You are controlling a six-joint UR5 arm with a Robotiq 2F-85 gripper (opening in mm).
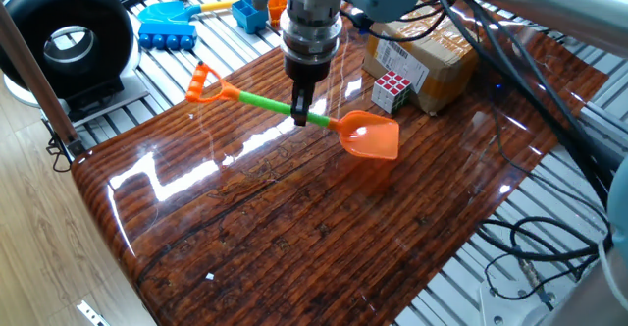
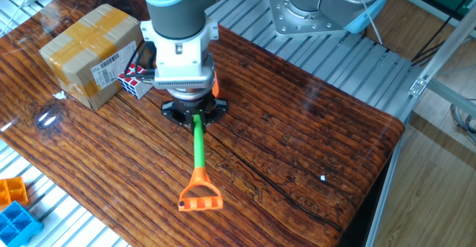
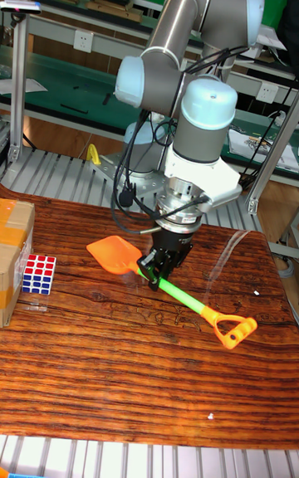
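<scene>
A toy shovel with an orange blade [image 1: 371, 143], green shaft [image 2: 198, 149] and orange D-shaped handle [image 3: 233, 329] hangs from my gripper [image 1: 300, 120], whose fingers are closed across the shaft near the blade. An orange reflection below the blade in exterior view 1 suggests that it is held clear of the glossy table [image 1: 245, 238]. In exterior view 2 the wrist hides most of the blade, while the handle points toward the camera. Seen in exterior view 3, the gripper [image 3: 154, 273] points down, with the blade to its left and the handle to its right.
A cardboard box [image 2: 93, 53] stands on the table, a Rubik's cube [image 1: 391, 91] close against it. Beyond the table edge lie a blue shovel [image 1: 169, 13], blue blocks [image 1: 167, 36] and an orange block [image 2: 13, 191]. Much of the tabletop is bare.
</scene>
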